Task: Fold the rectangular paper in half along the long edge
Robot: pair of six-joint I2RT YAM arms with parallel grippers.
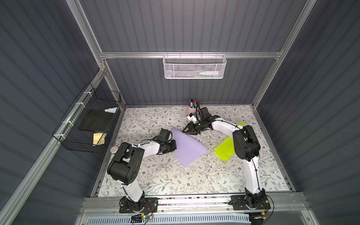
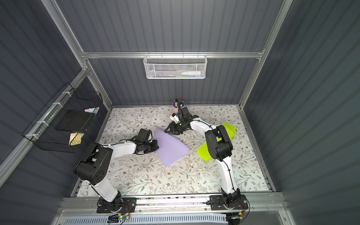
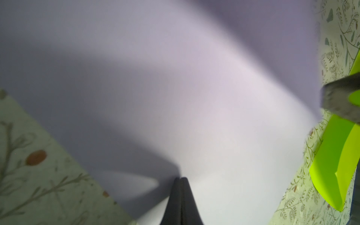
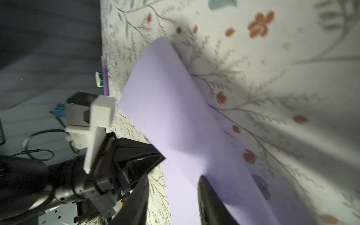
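Note:
A lavender paper (image 1: 188, 150) lies aslant mid-table, one corner toward the front and one to the right. At its left edge, my left gripper (image 1: 174, 145) is shut, with its fingertips (image 3: 181, 195) down at the paper's surface in the left wrist view. Whether any paper is pinched there cannot be told. My right gripper (image 1: 186, 131) stands by the far right edge, its fingers open around nothing I can see. In the right wrist view the paper (image 4: 180, 108) bows upward, with a rounded bend along its far end, and the left gripper shows beside it.
Bright green paper (image 1: 225, 149) lies to the right, partly under my right arm. A pink pen cup (image 1: 191, 109) stands at the back, close behind the right gripper. A black wire basket (image 1: 90, 123) hangs on the left wall. The front of the table is clear.

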